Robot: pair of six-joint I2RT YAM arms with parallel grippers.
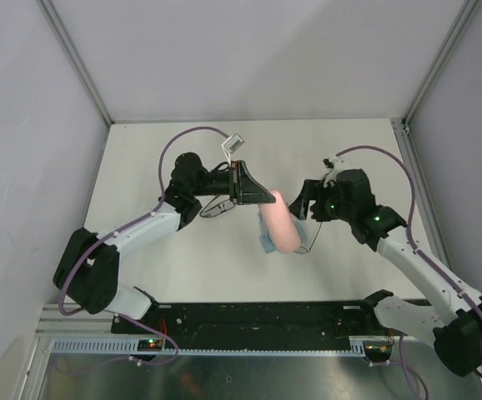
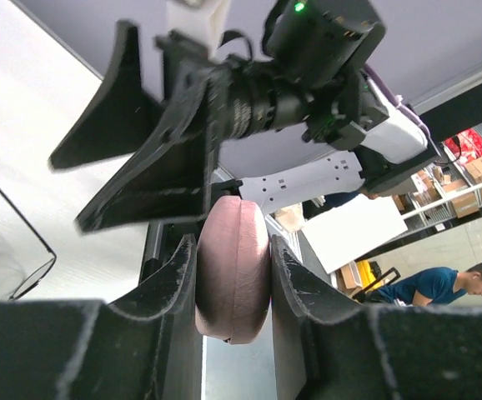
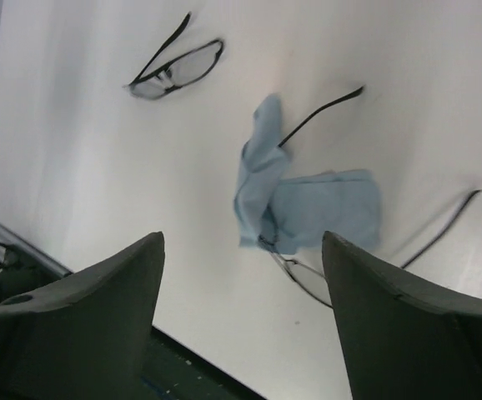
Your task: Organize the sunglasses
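Note:
A pink soft glasses case (image 1: 278,223) hangs from my left gripper (image 1: 253,193), whose fingers are shut on its end; in the left wrist view the case (image 2: 233,271) sits between them. My right gripper (image 1: 308,200) is right of the case, open, with nothing between its fingers in the right wrist view. On the table lie a light blue cloth (image 3: 324,212), black-framed glasses (image 3: 178,71) at the left, and another pair of glasses (image 3: 295,275) by the cloth, partly hidden by a finger.
The white table (image 1: 141,258) is clear at the left front and back. Its front edge borders a dark strip.

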